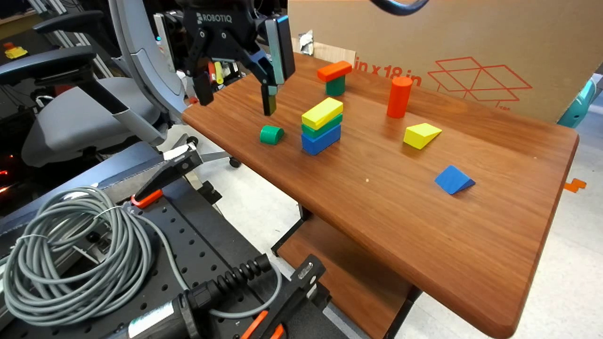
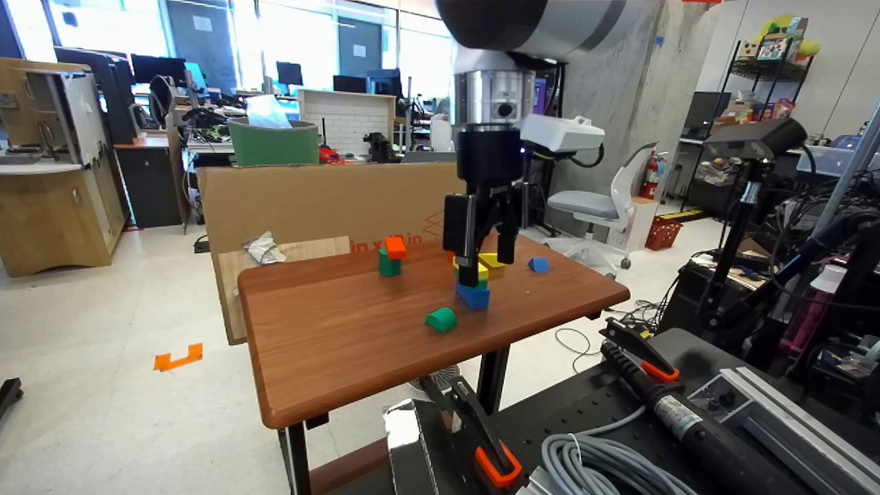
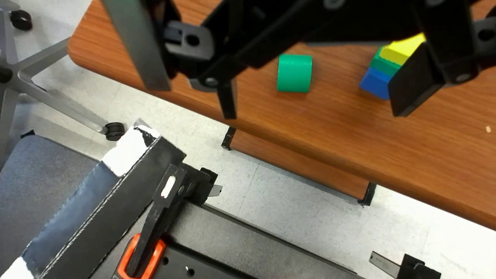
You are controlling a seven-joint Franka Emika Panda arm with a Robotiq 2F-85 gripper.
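Observation:
My gripper (image 1: pixel 236 97) hangs above the table's left part with its fingers spread wide and nothing between them. A green half-round block (image 3: pixel 295 73) lies on the tabletop, showing in the gap between the fingertips in the wrist view. In exterior view 1 it lies below the gripper, a little to its right. Beside it stands a stack: blue block (image 1: pixel 321 142) at the bottom, green block (image 1: pixel 323 127) in the middle, yellow block (image 1: pixel 322 112) on top. One finger (image 3: pixel 416 81) covers part of this stack in the wrist view.
Toward the back, an orange block (image 1: pixel 334 70) rests across a green block (image 1: pixel 336 85). An orange-red cylinder (image 1: pixel 399 97) stands upright; a yellow wedge (image 1: pixel 421 135) and a blue wedge (image 1: pixel 453 180) lie apart. A cardboard panel (image 1: pixel 384 34) borders the table. The right front is clear.

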